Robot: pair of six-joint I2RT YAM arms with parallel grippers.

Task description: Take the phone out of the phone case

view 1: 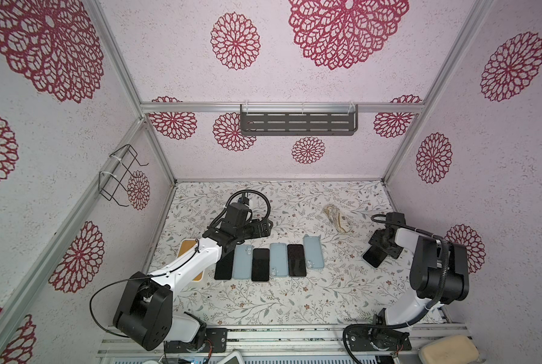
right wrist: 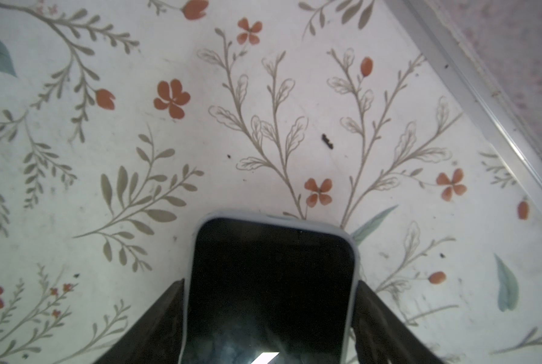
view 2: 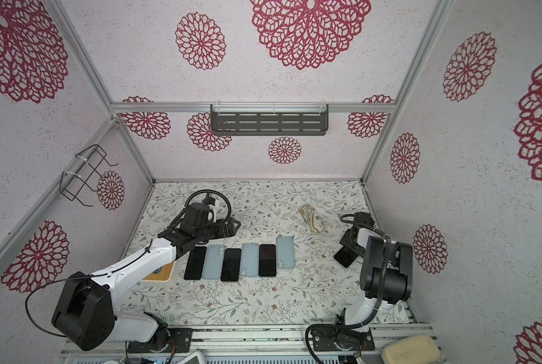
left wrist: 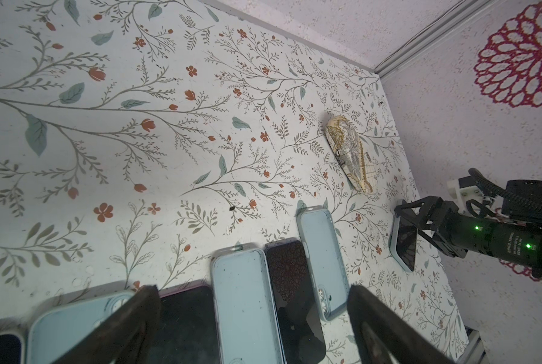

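A black-screened phone in a light case (right wrist: 269, 285) lies at the right of the table, under my right gripper (view 1: 385, 239). In the right wrist view its upper end sits between the two fingers, which are close against its sides; whether they grip it is unclear. My left gripper (view 1: 260, 228) hovers open above the row of phones and cases at the left, nothing between its blurred fingers in the left wrist view. That row holds black phones (view 1: 260, 265) and pale blue cases (view 1: 278, 259), with an orange case (view 1: 186, 247) at the left end.
A crumpled cream item (view 1: 337, 217) lies behind, at centre right. The back and front of the table are mostly clear. Walls close in at both sides and the back, with a grey shelf (view 1: 298, 124) on the rear wall and a wire rack (view 1: 119, 176) on the left.
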